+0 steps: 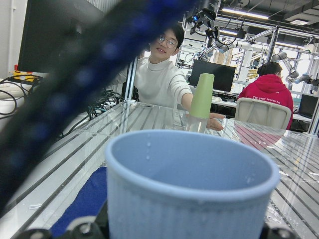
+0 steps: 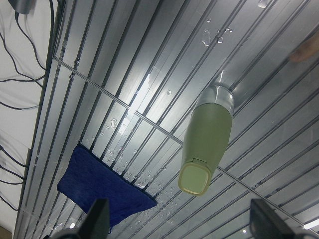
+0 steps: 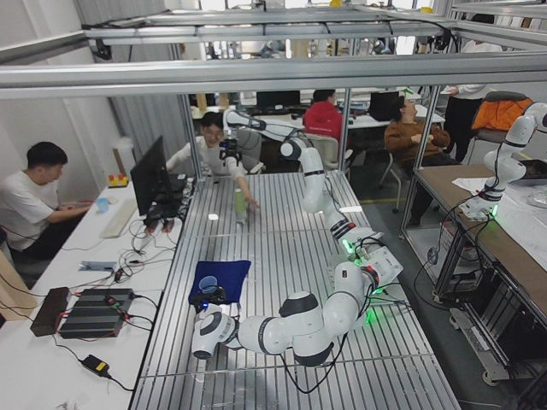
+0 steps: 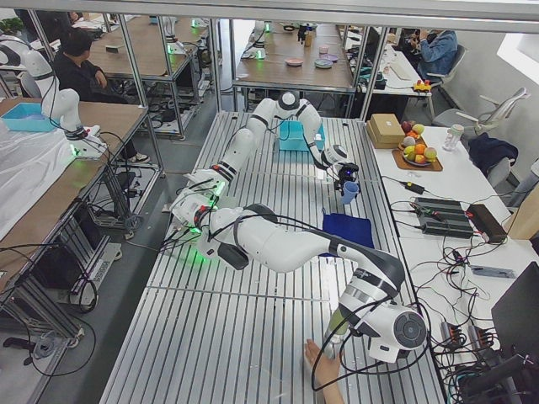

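Observation:
A light blue cup [image 1: 189,204] fills the lower left wrist view, held in my left gripper [image 3: 208,299] above a dark blue cloth [image 3: 235,273]; the cloth also shows in the right wrist view [image 2: 99,184]. A green bottle [image 2: 204,139] with a steel base stands upright on the slatted table [image 3: 282,239]. My right gripper [image 3: 230,154] is raised above the bottle, apart from it and open, its fingers at the lower edge of the right wrist view. A person's hand [image 4: 324,362] is beside the bottle.
A white side table [image 3: 85,342] with a monitor, cables and black boxes runs along the left. A blue bin [image 4: 295,135] stands at the far end in the camera right view. The middle of the slatted table is largely clear.

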